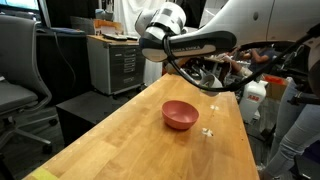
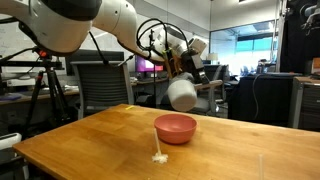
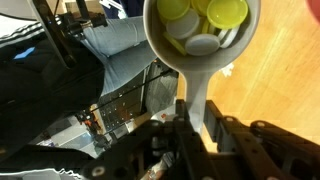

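A pale cup [image 2: 182, 92] hangs above the table, beside and a little higher than the red bowl [image 2: 175, 128]. In the wrist view, several yellow and whitish round pieces lie inside the cup [image 3: 198, 68]. My gripper is shut on the cup's pale handle, at the lower middle of that view. In exterior view 1, the cup [image 1: 210, 86] is small and partly covered by the arm and its cable. The bowl [image 1: 180, 115] stands upright on the wooden table; its inside looks empty there.
A small white scrap [image 2: 159, 157] lies on the table in front of the bowl. Much of the wooden table [image 1: 120, 135] is bare. Office chairs [image 1: 18, 75] and a grey drawer cabinet [image 1: 118, 65] stand beyond it. A person's legs show in the wrist view.
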